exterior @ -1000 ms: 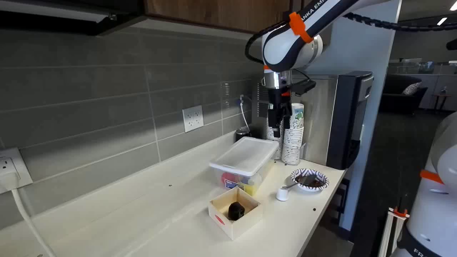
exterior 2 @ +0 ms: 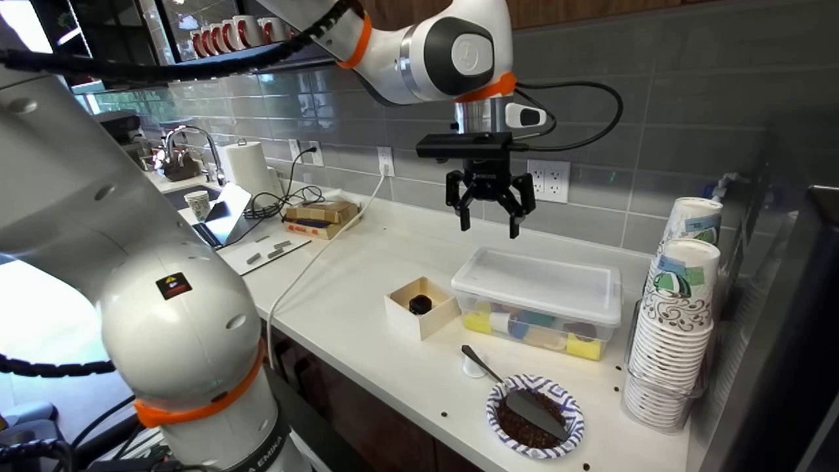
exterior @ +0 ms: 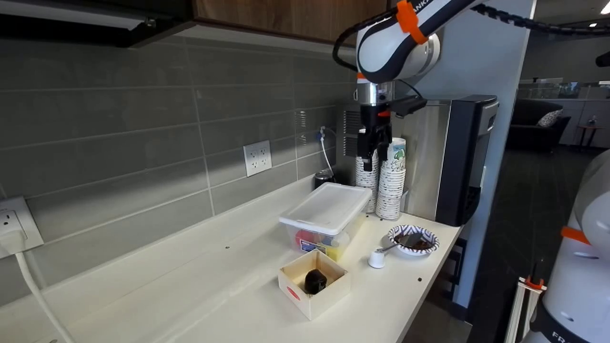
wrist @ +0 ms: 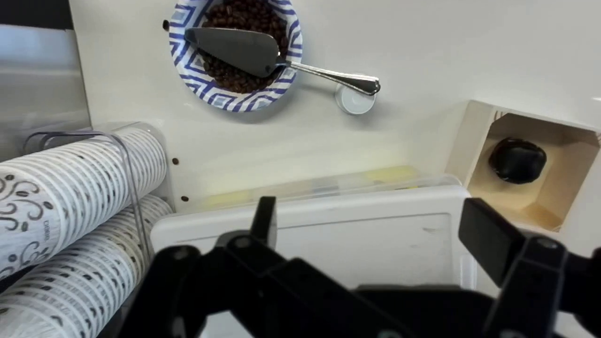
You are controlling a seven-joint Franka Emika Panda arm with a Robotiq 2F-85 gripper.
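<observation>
My gripper [exterior 2: 489, 228] hangs in the air above the lidded clear plastic bin [exterior 2: 539, 287], its fingers [wrist: 489, 239] spread wide with nothing between them. In the wrist view the bin's white lid [wrist: 360, 242] lies below the open fingers. A patterned paper bowl [exterior 2: 497, 417] holds coffee beans [wrist: 248, 84] and a metal cake server [wrist: 236, 48]. The server's handle leans over a small white cup [wrist: 355, 100]. An open wooden box [exterior: 297, 297] stands beside the bin, with a dark rounded object [exterior: 315, 281] inside it.
Tall stacks of paper cups [exterior 2: 668, 346] stand by a steel machine [exterior: 423, 160] at the counter's end. A few loose beans [exterior 2: 444, 413] lie on the counter. Bare counter [exterior: 188, 286] stretches left of the wooden box. A wall outlet [exterior 2: 548, 181] is behind.
The arm and gripper have risen and shifted slightly right in exterior view 1. The bin, bowl, server and wooden box look unmoved.
</observation>
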